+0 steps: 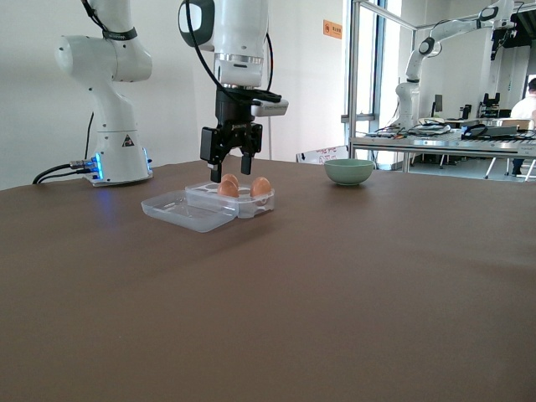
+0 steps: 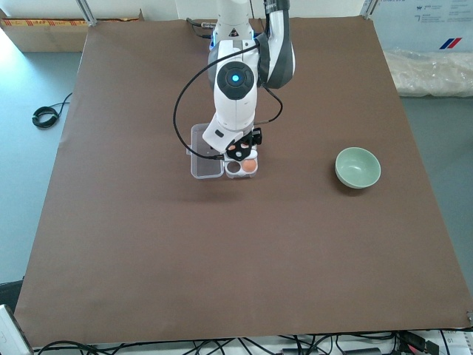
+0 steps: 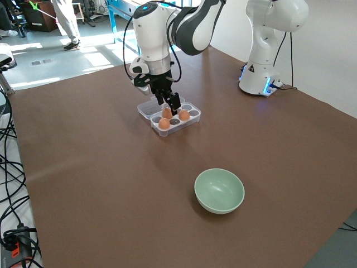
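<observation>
A clear plastic egg box (image 3: 178, 124) lies with its lid (image 1: 180, 213) folded out flat beside it. Brown eggs (image 1: 260, 186) sit in several of its cups, some cups empty. My black gripper (image 1: 230, 167) hangs just above the box, its two fingers apart in the top view, with nothing seen between them; in the right view it reaches down over the eggs, and in the left view it partly hides them. A pale green bowl (image 2: 357, 168) stands empty on the brown table (image 2: 236, 259), to the box's right in the left view.
My white arm base (image 3: 257, 72) stands at the table's edge behind. Black cables (image 2: 89, 349) run along the near edge in the left view. The rest of the tabletop is clear.
</observation>
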